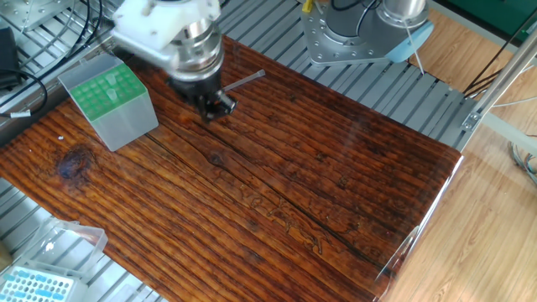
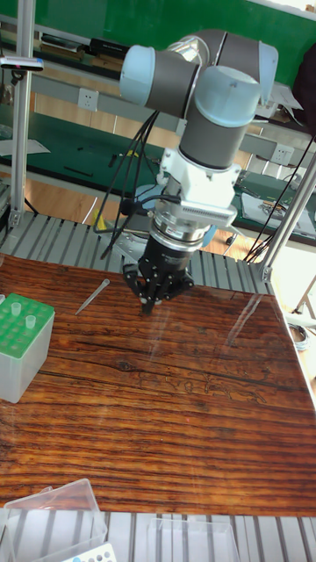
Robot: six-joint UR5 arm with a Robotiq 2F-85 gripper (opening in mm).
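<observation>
My gripper [image 1: 210,109] hangs over the back left part of the brown wooden board [image 1: 294,193], blurred in exterior view 2. In exterior view 3 its black fingers point down, and whether they meet or stand apart is unclear. A thin translucent plastic dropper or pipette [image 2: 92,296] lies on the board, left of the gripper there; exterior view 2 shows the dropper [image 1: 245,80] partly behind the gripper. Farther left stands a frosted box [image 1: 130,124] with a green perforated top [image 1: 105,91]. Two pale tubes or tips [image 2: 30,321] stick up from that top.
A clear empty-looking lid [image 1: 80,239] and a white rack with blue patches [image 1: 38,285] lie off the board's front left edge. The board's middle and right are bare. The arm's base plate [image 1: 344,42] sits behind.
</observation>
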